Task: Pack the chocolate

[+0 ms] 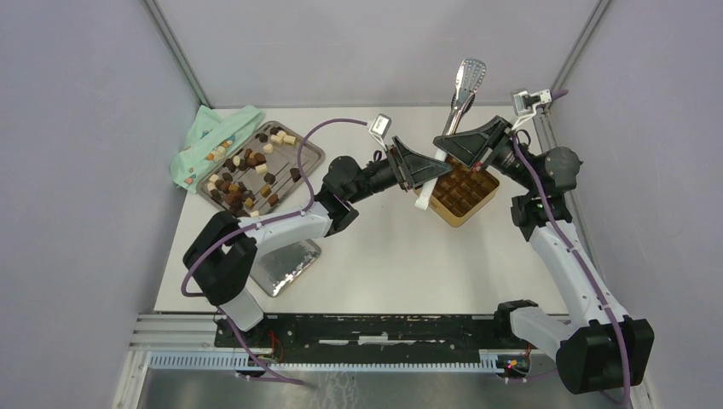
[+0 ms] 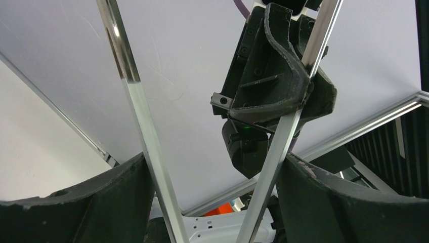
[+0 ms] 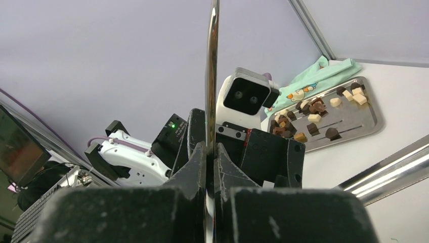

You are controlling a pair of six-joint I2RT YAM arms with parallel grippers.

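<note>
Metal tongs stand tilted over the gold chocolate box at right of centre. My right gripper is shut on them; in the right wrist view a metal arm runs up from between the fingers. My left gripper is at the tongs' lower part; in the left wrist view both tong arms pass between its fingers, and whether it grips them is unclear. A steel tray of dark, brown and cream chocolates lies at the back left.
A green cloth lies beside the tray. An empty steel tray is at the front left, partly under my left arm. The table's front middle is clear.
</note>
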